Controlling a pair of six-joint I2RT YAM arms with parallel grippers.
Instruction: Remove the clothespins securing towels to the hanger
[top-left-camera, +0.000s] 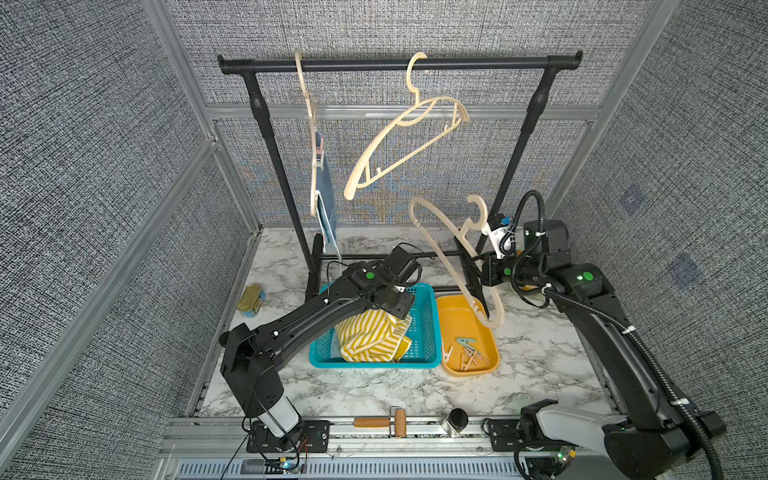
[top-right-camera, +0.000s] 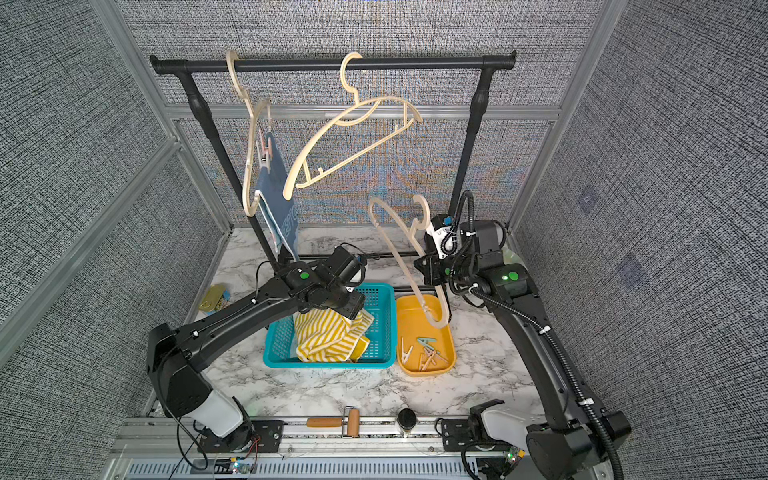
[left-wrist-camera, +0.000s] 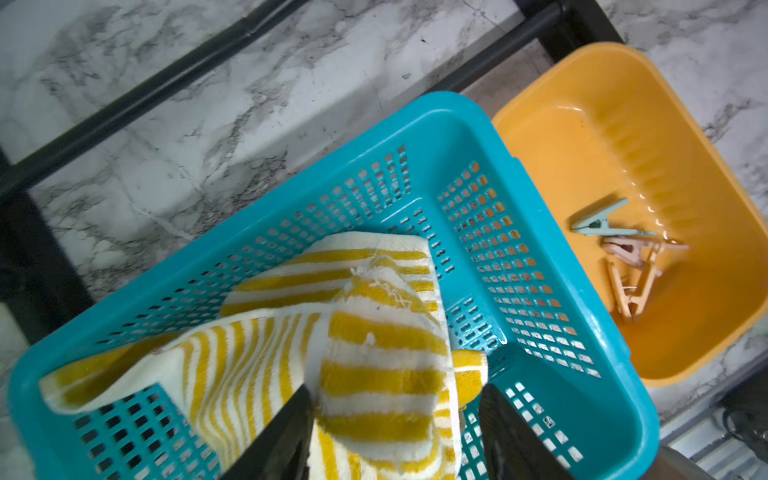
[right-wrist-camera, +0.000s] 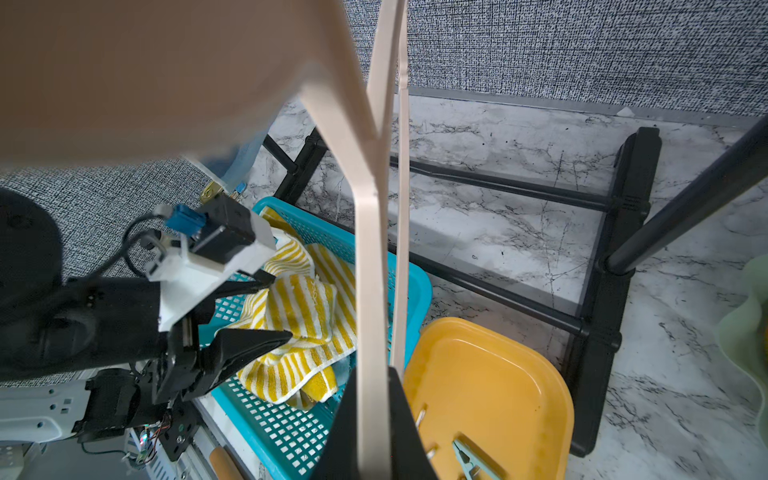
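My left gripper is over the teal basket (left-wrist-camera: 552, 288), its fingers apart above a crumpled yellow-and-white striped towel (left-wrist-camera: 380, 384). No grip on the cloth shows. A bare cream hanger (right-wrist-camera: 369, 280) is pinched in my right gripper, tilted above the orange tray (right-wrist-camera: 488, 360). Several loose clothespins (left-wrist-camera: 636, 264) lie in that tray. On the rack's left, a blue towel (top-right-camera: 277, 188) hangs from another hanger (top-right-camera: 250, 168), with a pinkish clothespin (top-right-camera: 266, 148) at its top. The middle hanger (top-right-camera: 300, 156) carries nothing.
The black rack's rail (top-left-camera: 496, 62) spans the back, its legs (top-left-camera: 276, 160) standing behind the containers. A tin (top-left-camera: 251, 300) stands at left, a wooden-handled roller (top-left-camera: 372, 421) and a dark-topped cylinder (top-left-camera: 456, 420) at the front. A pale green wavy-edged dish stands on the marble table (top-left-camera: 544, 352) right of the tray.
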